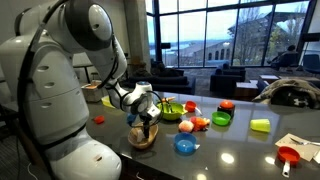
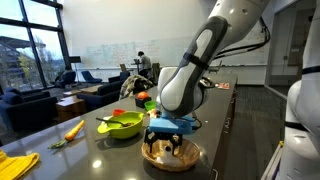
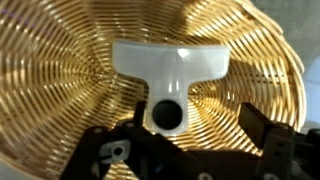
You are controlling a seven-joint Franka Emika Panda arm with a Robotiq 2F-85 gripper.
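A round woven basket (image 3: 60,60) fills most of the wrist view. Inside it lies a white T-shaped object (image 3: 170,65) with a round black end facing the gripper. My gripper stands open over the basket, one dark finger (image 3: 92,155) left of the object's stem and the other to its right, both apart from it. In exterior view 1 the gripper (image 1: 146,129) points down into the tan basket (image 1: 133,153). Exterior view 2 shows the same basket (image 2: 152,159) beneath the arm; the white object can be made out there between the gripper fingers.
A blue bowl (image 1: 185,145) stands right of the basket, and a green bowl (image 1: 172,112) behind it. Red and orange items (image 1: 200,124) lie beyond. A red ladle (image 1: 288,157) rests at the far right. Much of the table's middle right is bare.
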